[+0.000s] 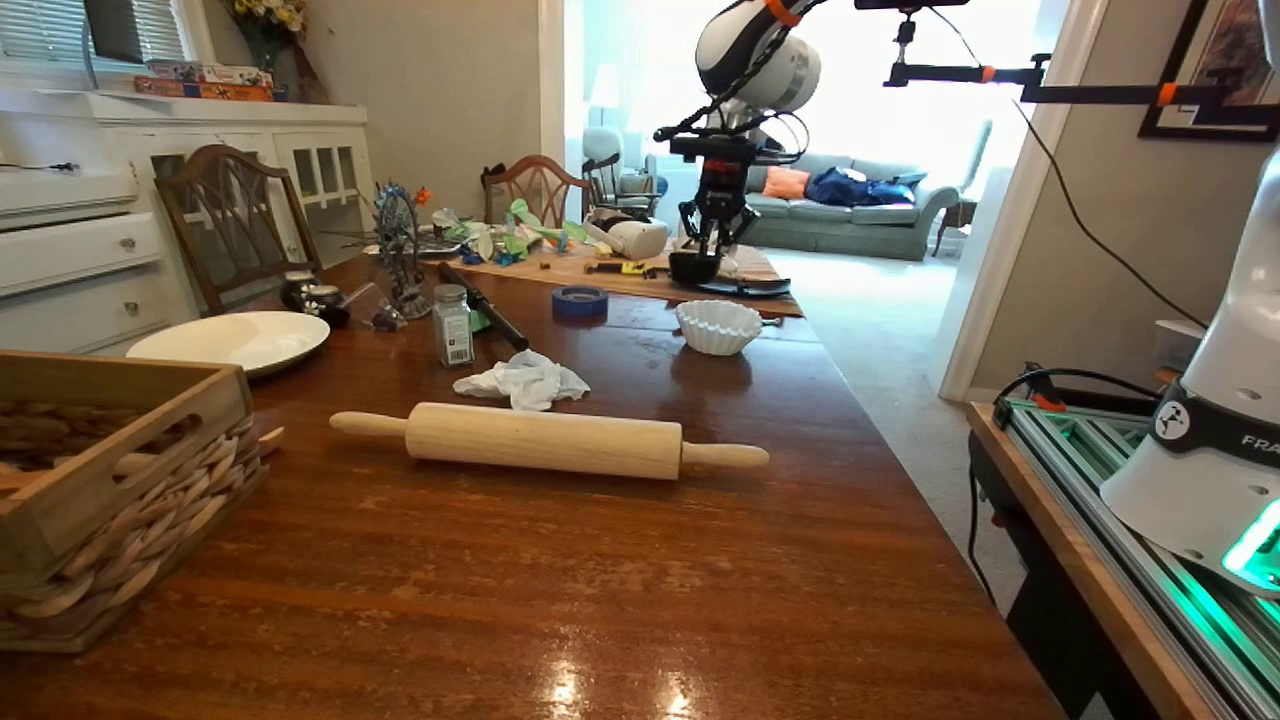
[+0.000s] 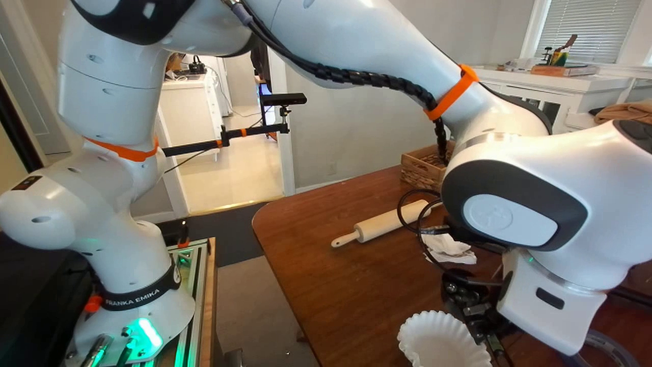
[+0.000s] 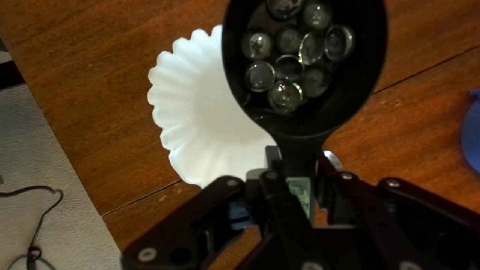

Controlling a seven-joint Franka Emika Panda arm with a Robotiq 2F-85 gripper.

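My gripper is shut on the handle of a black scoop. Several clear, glassy round pieces lie in the scoop's bowl. Below it, in the wrist view, a white fluted bowl stands on the table, and the scoop covers part of its right side. From exterior view 1 the scoop hangs above the white bowl, slightly to its left. The visible inside of the bowl looks empty. In exterior view 2 the arm hides the scoop, while the bowl shows at the lower edge.
A wooden rolling pin, crumpled white paper, a glass jar and a roll of blue tape lie around the table. A basket and a plate stand on the left. The table's right front is clear.
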